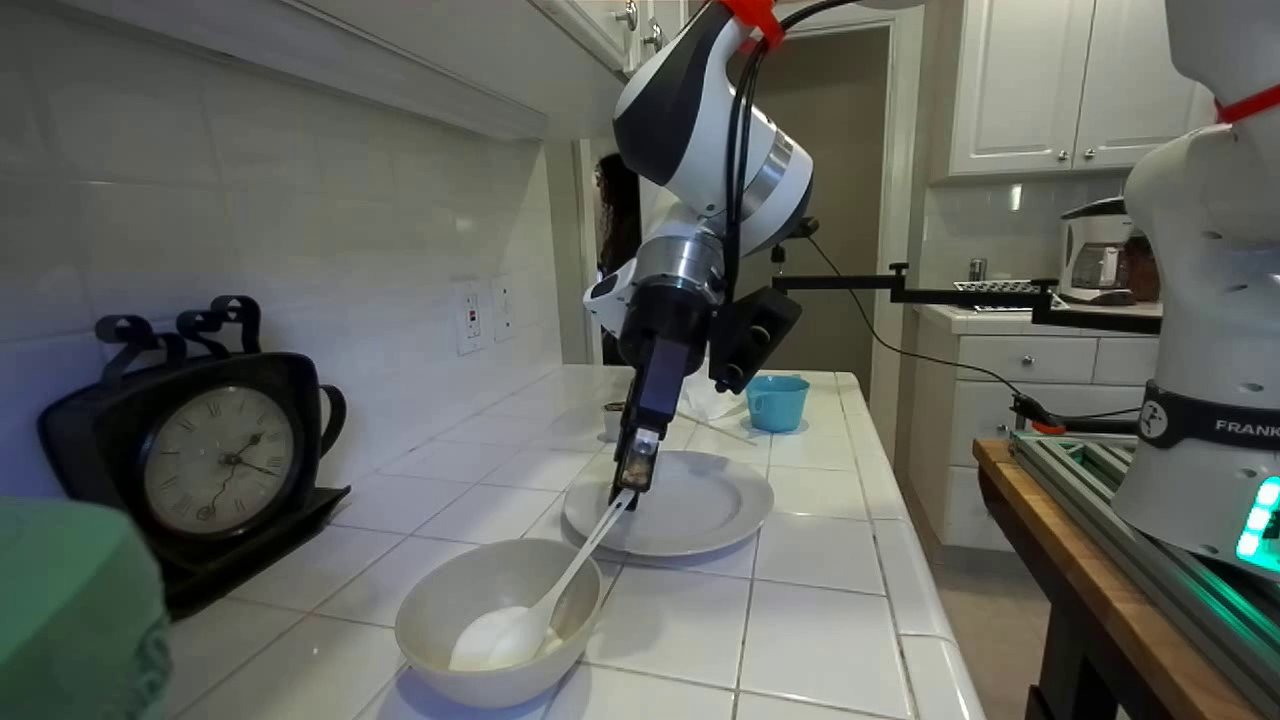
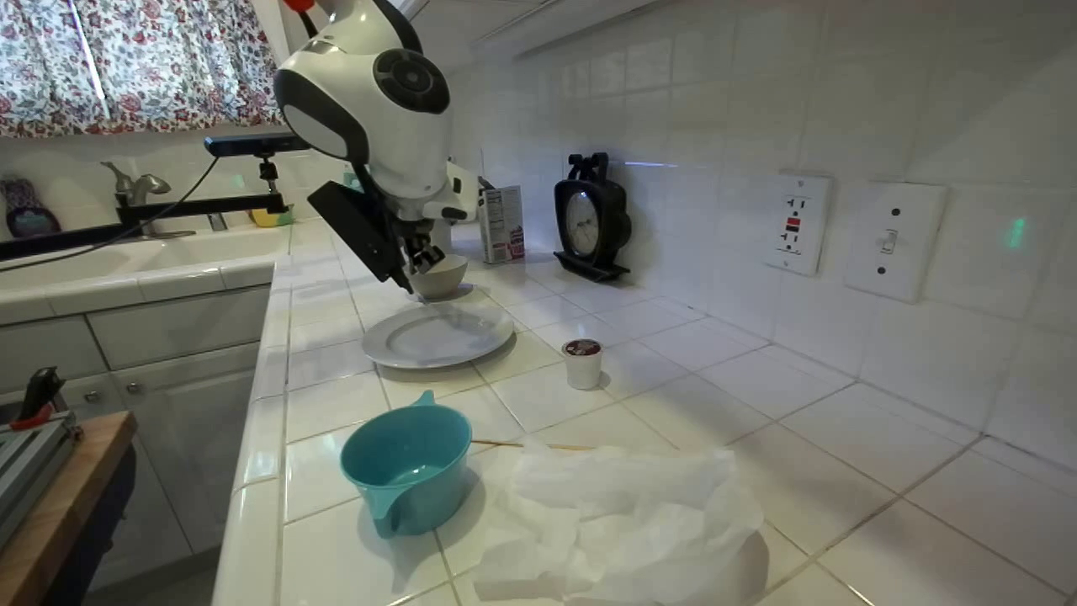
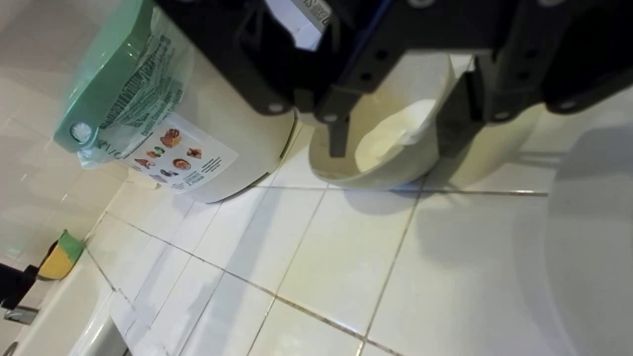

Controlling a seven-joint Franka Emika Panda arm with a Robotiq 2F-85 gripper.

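A white spoon rests in a pale bowl, its handle leaning over the rim up toward my gripper. In exterior view 1 the fingertips overlap the end of the handle; whether they touch it I cannot tell. The wrist view shows the gripper open, one dark finger to each side of the bowl in the picture. The spoon's head shows inside the bowl there, while most of its handle is hard to make out. Behind the bowl lies a white plate, partly under the gripper.
A black clock stands by the wall. Close to the bowl is a green-lidded container. Beyond the plate are a blue cup, a small white pod and crumpled paper. Right of the bowl, the tiles are clear.
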